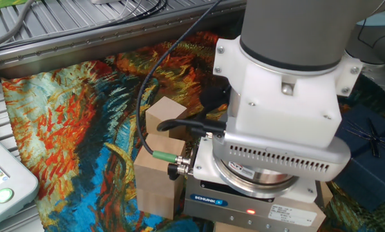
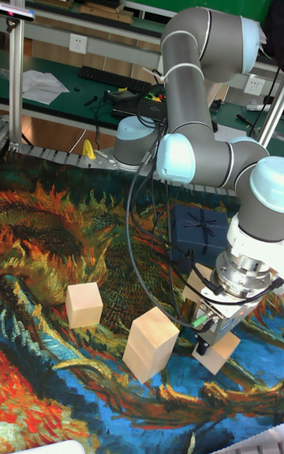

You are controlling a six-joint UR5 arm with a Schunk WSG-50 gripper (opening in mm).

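Note:
My gripper [image 2: 211, 338] hangs low at the right of the cloth in exterior view 3, directly over a light wooden block [image 2: 217, 355]. One dark finger [image 2: 202, 344] shows against this block; the other is hidden, so how far the gripper is open, and any grip, cannot be told. In exterior view 2 the gripper's housing covers its fingers. To the left stands a tall wooden stack [image 2: 151, 344], apparently two blocks. Farther left is a single wooden block [image 2: 84, 305]. Another wooden piece [image 2: 197, 282] shows partly behind the gripper.
A dark blue box [image 2: 199, 234] with a ribbon-like bow lies behind the gripper. The black cable [image 1: 141, 106] loops beside the arm, near the stack. A control device [image 1: 6, 187] sits at the left edge. The patterned cloth [image 1: 57, 129] is bare at left.

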